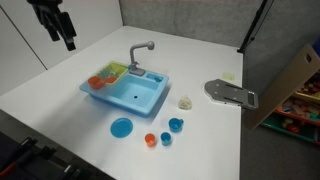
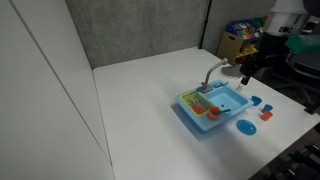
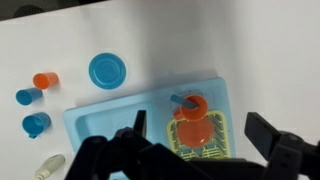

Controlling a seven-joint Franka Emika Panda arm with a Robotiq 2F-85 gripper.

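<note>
My gripper hangs in the air at the upper left of exterior view 1, above the table, its fingers open and empty. A blue toy sink with a grey faucet stands on the white table. Inside its left side, a yellow-green rack holds orange-red dishes. From the wrist, an orange cup with something blue in it and an orange-red round dish show at the rack, between and below my spread fingers.
A blue plate, an orange cup, a blue cup and another blue cup lie in front of the sink. A pale object and a grey flat tray are to the right. The table's left side is bare.
</note>
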